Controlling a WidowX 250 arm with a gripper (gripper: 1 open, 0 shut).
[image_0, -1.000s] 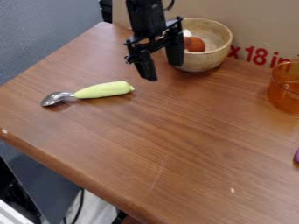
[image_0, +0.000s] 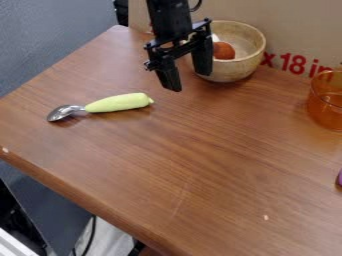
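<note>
My gripper (image_0: 187, 72) hangs over the back of the wooden table, its two black fingers apart with nothing seen between them, just left of and partly in front of a pale wooden bowl (image_0: 241, 67). A round red-orange object (image_0: 223, 51) sits in the bowl. A pale yellow-green object (image_0: 126, 101) lies at the left of the table, in line with a metal spoon end (image_0: 64, 112) pointing left.
An orange translucent cup (image_0: 327, 105) stands at the right edge. A small purple item (image_0: 338, 178) is cut off at the right. A cardboard panel (image_0: 301, 30) stands behind. The front and middle of the table (image_0: 187, 180) are clear.
</note>
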